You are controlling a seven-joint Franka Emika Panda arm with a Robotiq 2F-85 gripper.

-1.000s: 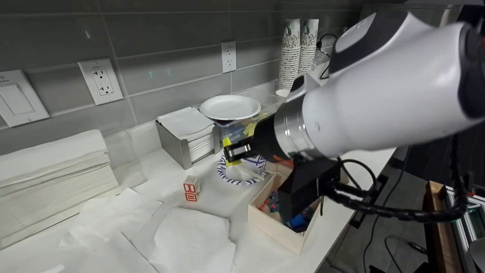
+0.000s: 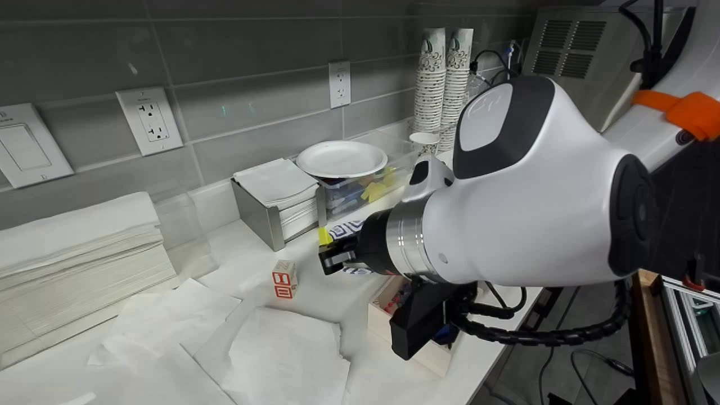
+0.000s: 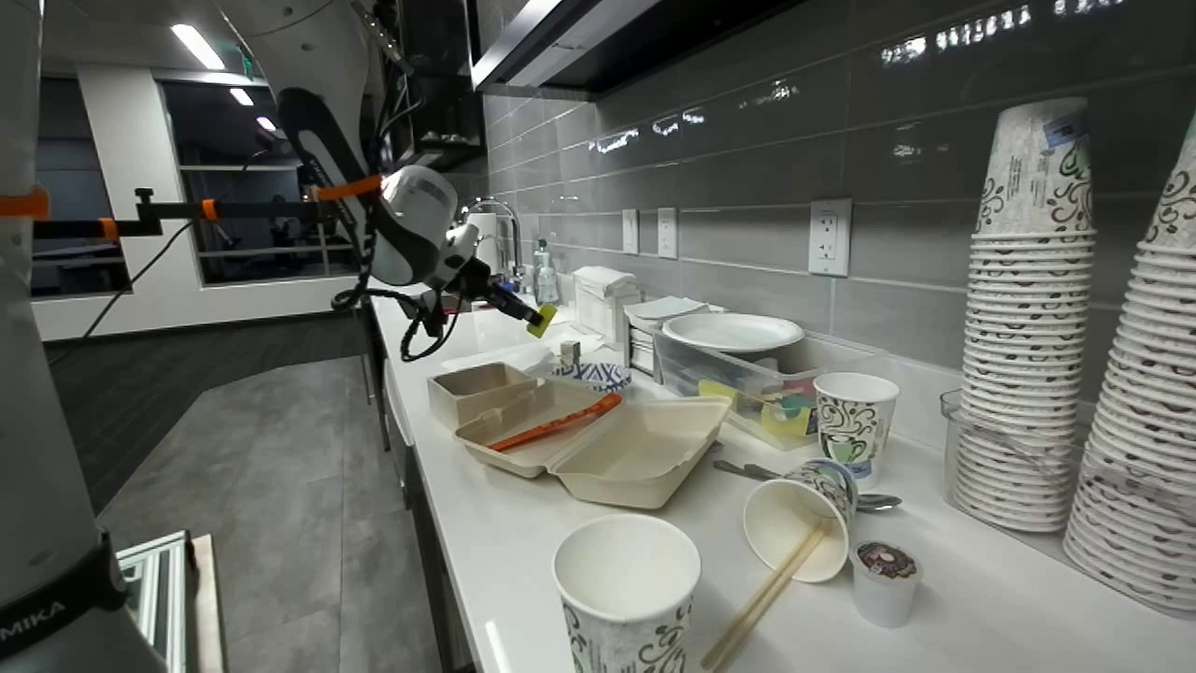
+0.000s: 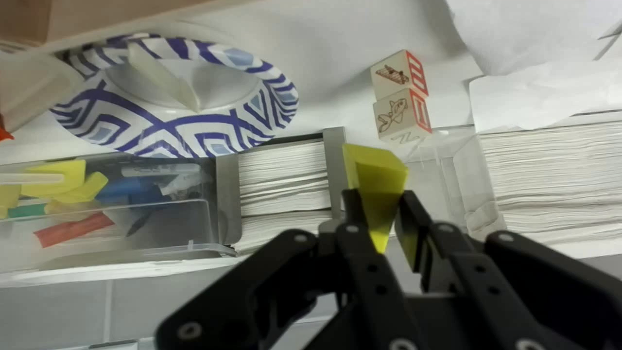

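My gripper is shut on a yellow block (image 4: 379,175), which sticks out past the fingertips in the wrist view. In exterior view 2 the yellow block (image 3: 541,321) hangs in the air above the counter. Two letter blocks (image 4: 402,96) with red-framed letters stand together on the counter; exterior view 1 shows the letter blocks (image 2: 284,279) stacked one on the other, left of my gripper (image 2: 328,256). A blue-and-white patterned bowl (image 4: 233,128) holds a pale flat piece (image 4: 163,78). My arm mostly covers that bowl in exterior view 1.
A metal napkin holder (image 2: 270,223) and a clear bin (image 4: 175,224) of coloured items line the wall. An open wooden box (image 2: 405,337) lies under my wrist. Loose paper sheets (image 2: 283,351) cover the front counter. A takeout container (image 3: 639,449) and cups stand farther along.
My gripper, with the yellow block in it, has moved left and slightly lower in exterior view 1, toward the letter blocks. Those blocks have not moved.
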